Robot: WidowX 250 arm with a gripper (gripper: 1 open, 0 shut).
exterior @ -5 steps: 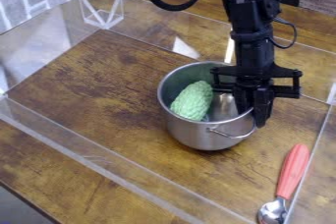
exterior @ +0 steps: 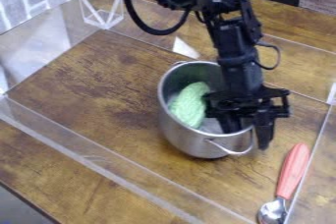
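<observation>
A steel pot (exterior: 197,140) stands on the wooden table, holding a pale green object (exterior: 190,102), possibly a vegetable, on its left side. My black gripper (exterior: 247,120) is low over the pot's right side, its lower parts at the rim by the handle. Whether its fingers hold anything is hidden. A red-handled spoon (exterior: 292,171) with a metal head lies to the right of the pot.
The wooden table (exterior: 79,90) is clear to the left of the pot. Clear plastic edging runs along the left and front, with a white slatted structure at the top left.
The gripper has come lower at the pot's right side since a second ago. The pot moved a little down in view.
</observation>
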